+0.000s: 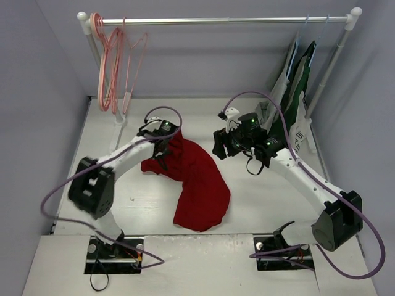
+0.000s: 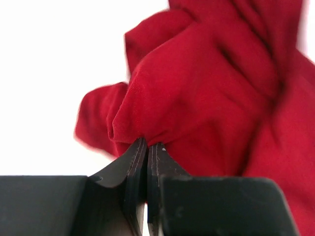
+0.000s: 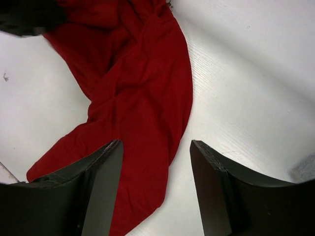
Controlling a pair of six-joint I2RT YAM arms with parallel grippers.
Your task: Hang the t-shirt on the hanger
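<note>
A red t-shirt [image 1: 200, 194] lies crumpled on the white table, spreading from the left middle down toward the front. My left gripper [image 1: 162, 157] is at its upper left part; in the left wrist view the gripper is shut on a bunched fold of the red cloth [image 2: 187, 83]. My right gripper [image 1: 225, 143] stands open above the table to the right of the shirt; in the right wrist view the shirt [image 3: 133, 108] shows below and between its open fingers.
Pink hangers [image 1: 108, 68] hang at the left of the rail [image 1: 216, 20]. Several garments [image 1: 299, 86] hang on blue hangers at the right end. The table [image 1: 142, 209] is bare around the shirt.
</note>
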